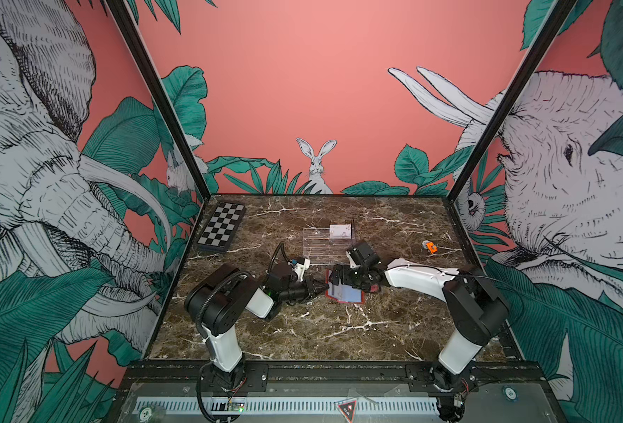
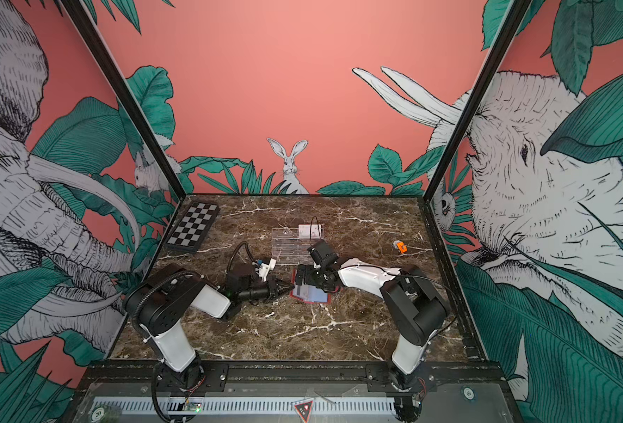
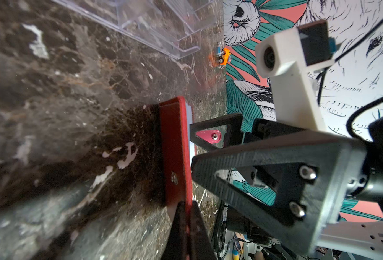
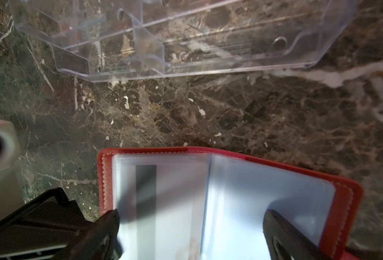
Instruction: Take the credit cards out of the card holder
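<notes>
The red card holder (image 4: 349, 208) lies spread open on the table, with pale translucent sleeves (image 4: 243, 203) inside and a grey-striped card (image 4: 146, 203) in its left half. My left gripper is shut on the holder's left red edge, a thin red line showing between its fingers. Over the holder stands my right gripper, open, one fingertip near each side and nothing gripped between them. From the left wrist view, its fingers (image 3: 252, 173) come close to the sleeves; whether they touch cannot be told. The holder's lower part is hidden in the right wrist view.
Just behind the holder sits a clear plastic rack (image 1: 317, 243) with a white card (image 1: 340, 231) at its back right. A checkered board (image 1: 222, 225) lies far left, and a small orange toy (image 1: 430, 246) far right. The front table area is clear.
</notes>
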